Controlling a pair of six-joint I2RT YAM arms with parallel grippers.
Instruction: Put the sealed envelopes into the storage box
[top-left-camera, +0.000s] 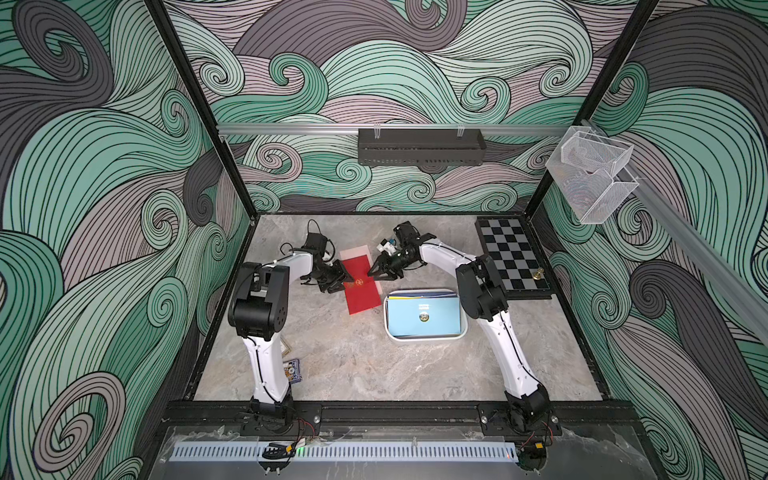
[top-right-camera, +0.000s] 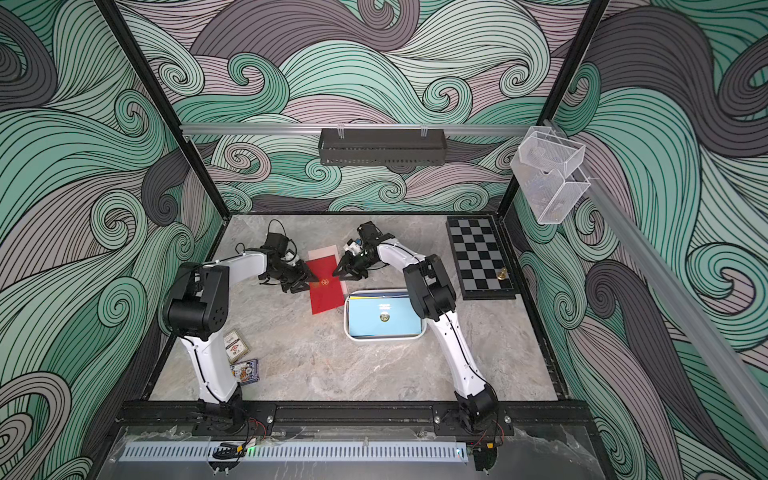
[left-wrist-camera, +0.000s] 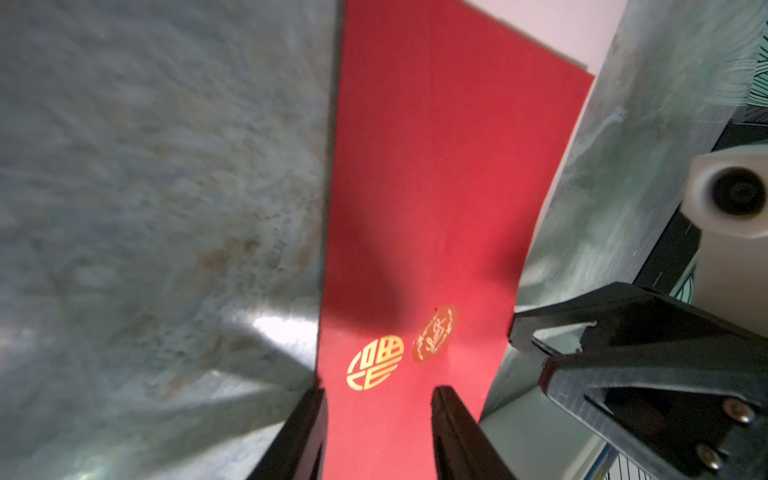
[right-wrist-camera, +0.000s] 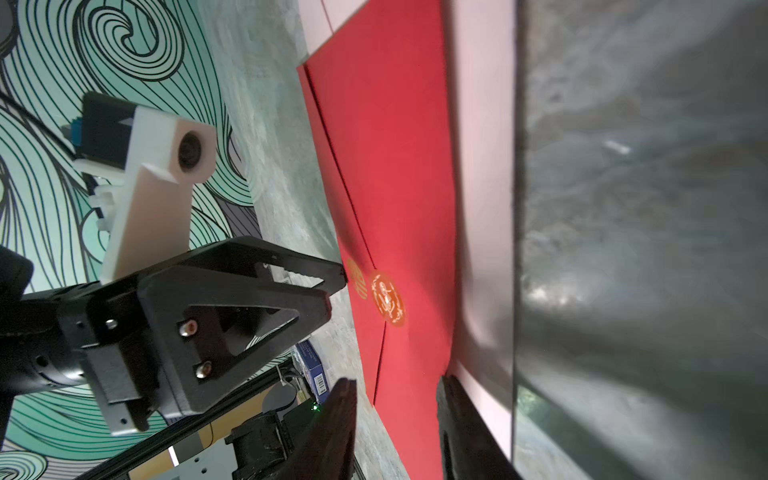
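A red envelope (top-left-camera: 361, 294) with a gold emblem and a round seal lies on the table, on top of a pale pink envelope (right-wrist-camera: 488, 200). My left gripper is open over the red envelope, one finger near its left edge and the other above its face. From the opposite side, my right gripper stands open, one finger at the edge beside the pale strip. Whether either gripper touches paper, I cannot tell. The white storage box (top-left-camera: 425, 340) sits in front of my right gripper, with a blue sealed envelope (top-left-camera: 412, 308) on top inside.
At the back right lies a chessboard (top-left-camera: 509, 252) with a small gold object on it. Two small card packs, one of them blue (top-right-camera: 245, 371), lie near the left arm's base. The table centre in front of the box is bare.
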